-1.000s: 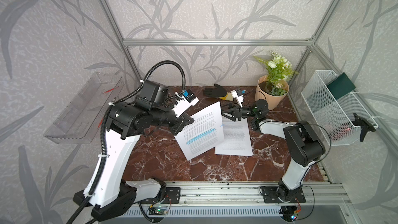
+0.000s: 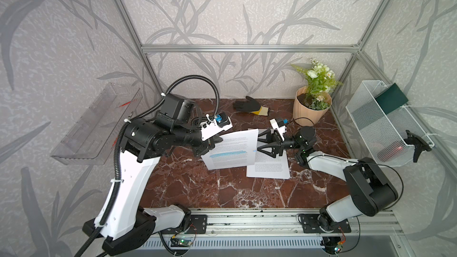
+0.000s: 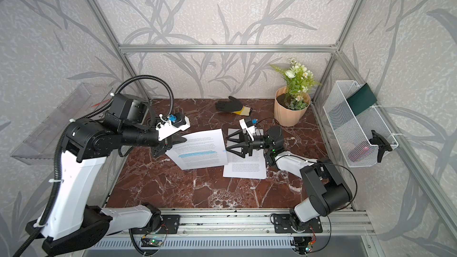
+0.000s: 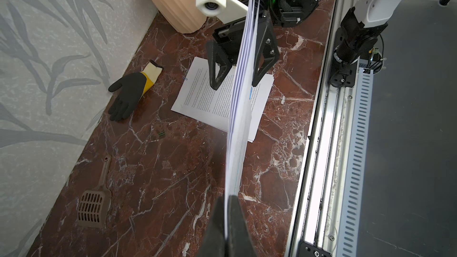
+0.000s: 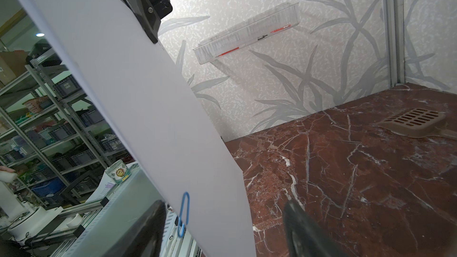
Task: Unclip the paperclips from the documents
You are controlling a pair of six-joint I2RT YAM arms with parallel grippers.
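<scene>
My left gripper (image 2: 209, 146) is shut on one edge of a held document (image 2: 231, 149) (image 4: 237, 114), a few printed sheets with blue highlighting, lifted off the table and standing nearly on edge in the left wrist view. A blue paperclip (image 5: 183, 215) sits on this document's opposite edge. My right gripper (image 2: 261, 143) stands open at that edge, its blurred fingers (image 5: 146, 233) on either side of the sheets and the clip close by one finger. Another document (image 2: 269, 165) lies flat beneath, a small blue mark (image 4: 185, 78) at its border, perhaps a clip.
A black and yellow glove (image 2: 250, 106) and a potted plant (image 2: 310, 109) stand at the back. A brown slotted scoop (image 4: 94, 204) lies on the left side. A clear tray (image 2: 90, 147) and a white mesh basket (image 2: 380, 128) flank the table. The front marble is clear.
The held document has turned flatter in the top left view, its right edge dropping. My right gripper has come forward, and its fingers are spread.
</scene>
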